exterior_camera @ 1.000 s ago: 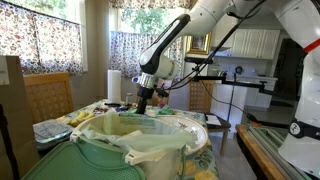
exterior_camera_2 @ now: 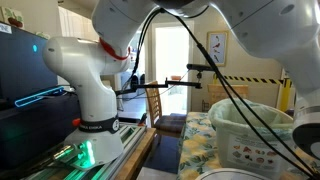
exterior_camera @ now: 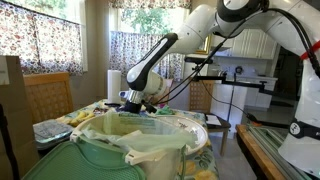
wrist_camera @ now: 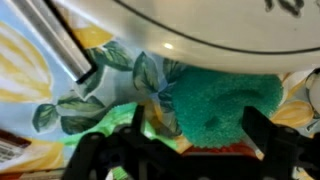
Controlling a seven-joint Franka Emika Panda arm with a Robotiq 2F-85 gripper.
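Observation:
In the wrist view my gripper stands open, its dark fingers apart. A teal sponge (wrist_camera: 215, 100) lies on the table ahead of and between the fingertips. Part of a light green packet (wrist_camera: 98, 130) shows beside the left finger. In exterior view 1 the gripper (exterior_camera: 132, 104) is low over the far part of the table, behind the bin; its fingers are too small there to make out.
A white bin with a pale liner (exterior_camera: 140, 135) stands near exterior view 1, beside a green lid (exterior_camera: 80, 162). A curved white edge (wrist_camera: 210, 48) and a metallic bar (wrist_camera: 60, 40) border the sponge and packet. Floral cloth (wrist_camera: 30, 75) covers the table.
In exterior view 1 the arm has shifted left and its wrist sits somewhat lower. The bin and lid have stayed in place.

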